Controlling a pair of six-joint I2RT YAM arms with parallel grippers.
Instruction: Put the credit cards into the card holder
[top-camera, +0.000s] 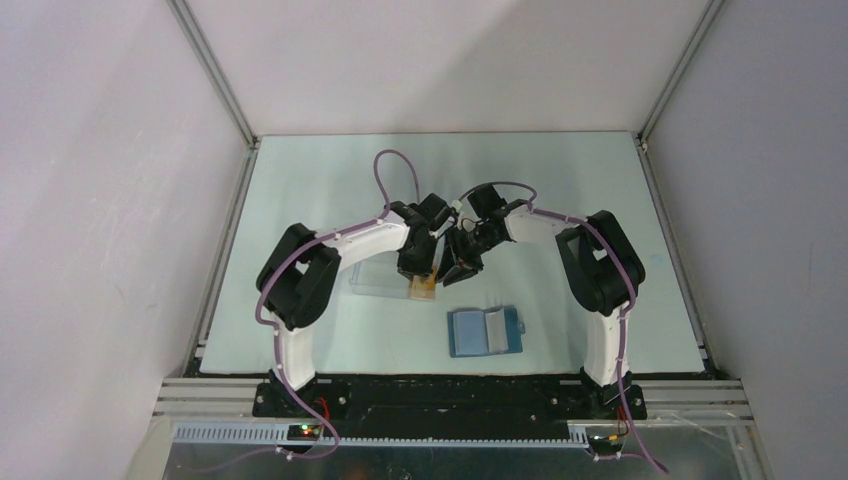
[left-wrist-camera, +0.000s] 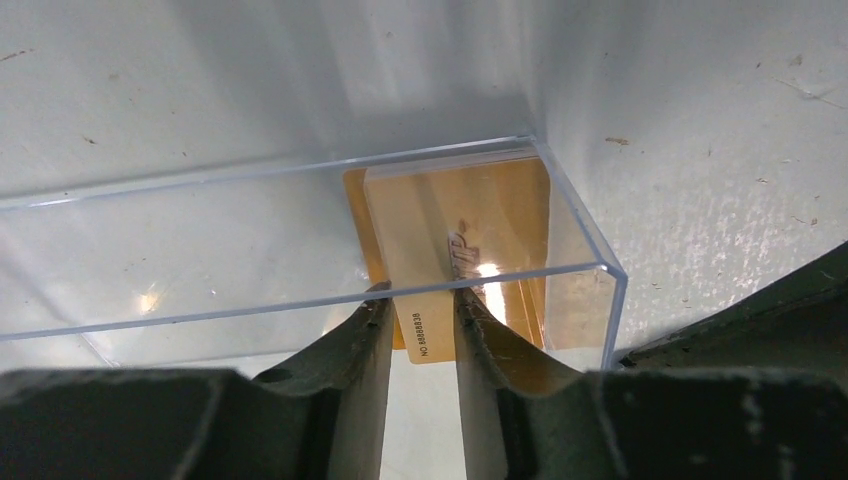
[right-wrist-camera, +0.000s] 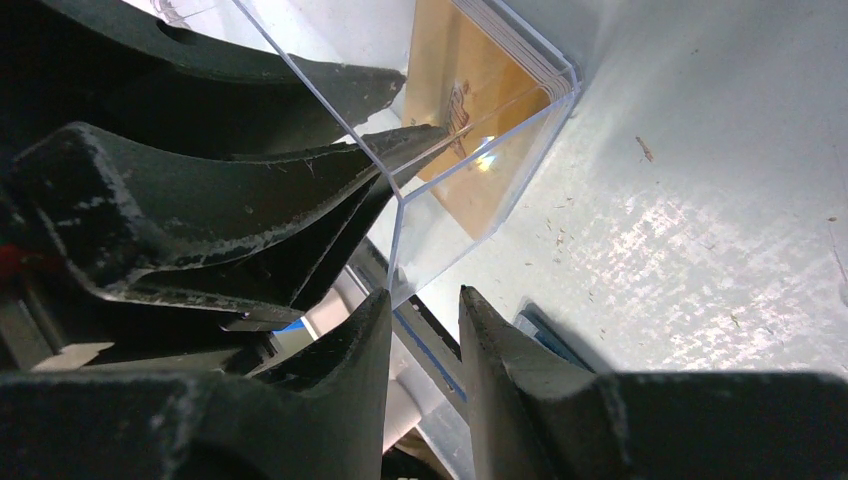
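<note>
A clear plastic box (top-camera: 375, 283) on the table holds a stack of gold cards (left-wrist-camera: 425, 330) at its right end. My left gripper (top-camera: 420, 270) is over that end, its fingertips (left-wrist-camera: 467, 305) reaching into the box at the cards, with a gap between them; a grip on a card cannot be confirmed. My right gripper (top-camera: 449, 270) is at the box's right end, shut on the clear box at its corner (right-wrist-camera: 400, 290). The blue card holder (top-camera: 466, 333) lies open near the table's front edge, right of the box.
The table (top-camera: 640, 320) is clear at both sides and along the back. Both arms meet closely at the middle, over the box. Walls stand at the left, back and right.
</note>
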